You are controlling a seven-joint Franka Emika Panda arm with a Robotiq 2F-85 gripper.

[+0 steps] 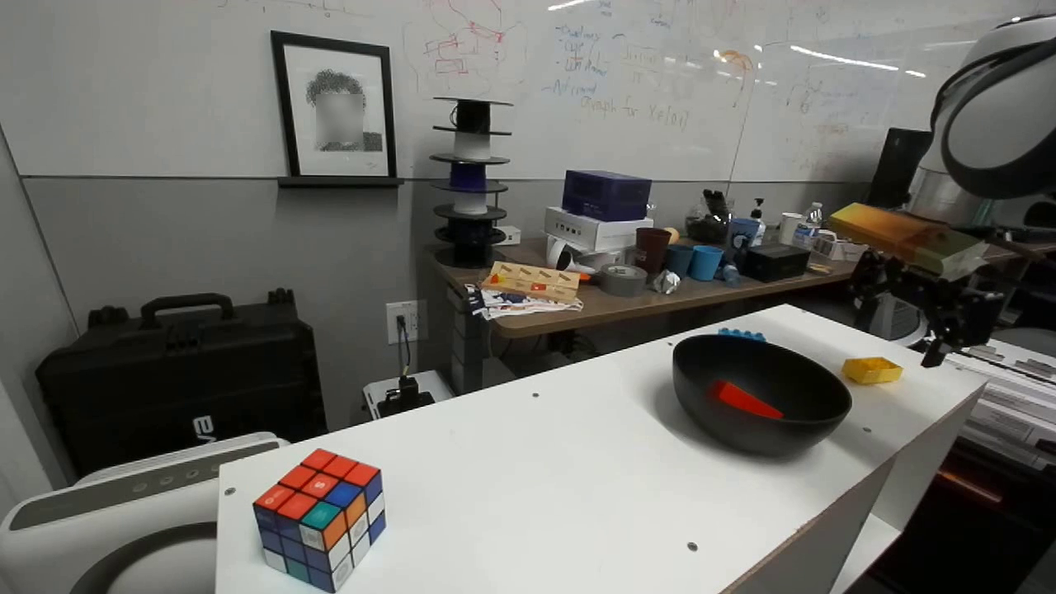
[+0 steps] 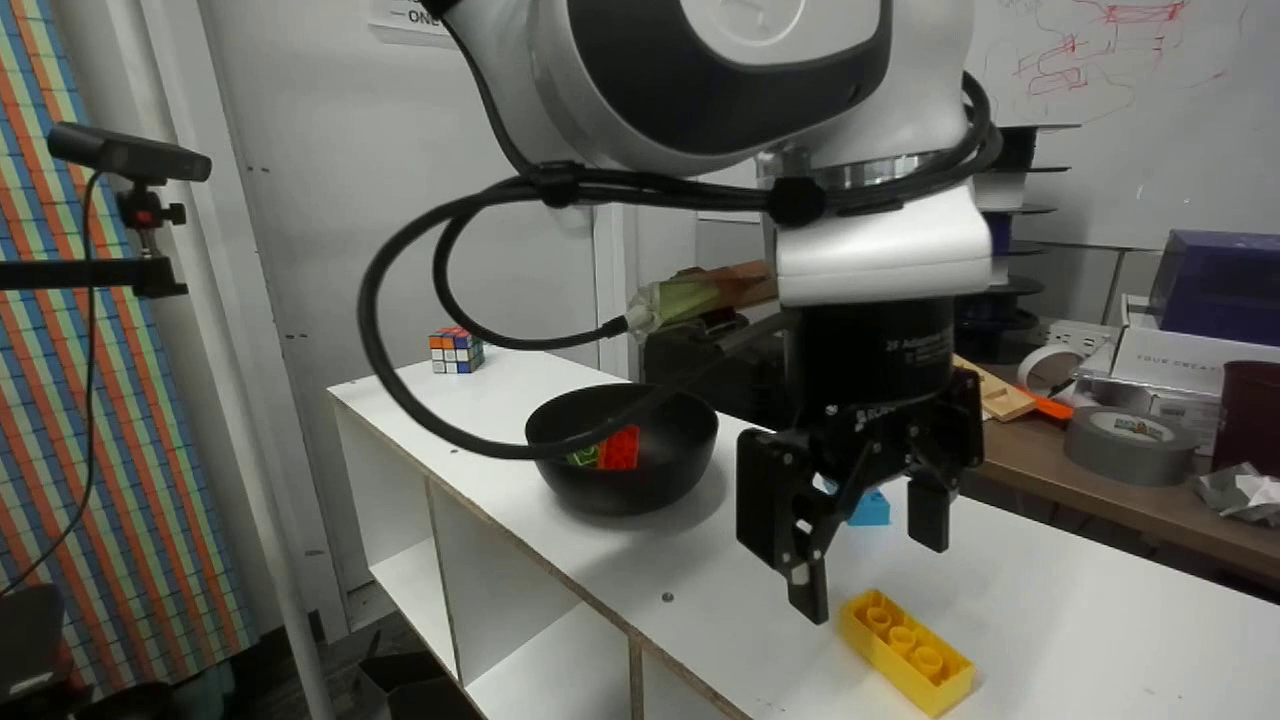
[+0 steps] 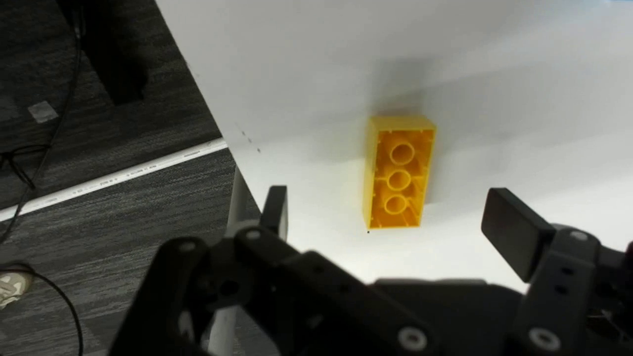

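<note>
My gripper (image 2: 872,576) stands open above the white tabletop, nothing between its fingers. Below it a yellow brick (image 3: 398,178) lies with its hollow side up, apart from both fingers. In the wrist view the brick sits ahead of the fingertips, in line with the space between them. A black bowl (image 2: 624,486) rests on the same surface, with a red block (image 1: 744,399) inside. A green piece (image 2: 584,456) shows beside the red one in exterior view 2. Behind the gripper, a blue brick (image 2: 870,509) is partly hidden; its studs show past the bowl in exterior view 1.
A Rubik's cube (image 1: 321,516) occupies the far end of the white tabletop (image 1: 515,475), with bare surface between it and the bowl. The tabletop's edge runs close to the yellow brick. A cluttered brown desk (image 1: 554,318) stands behind.
</note>
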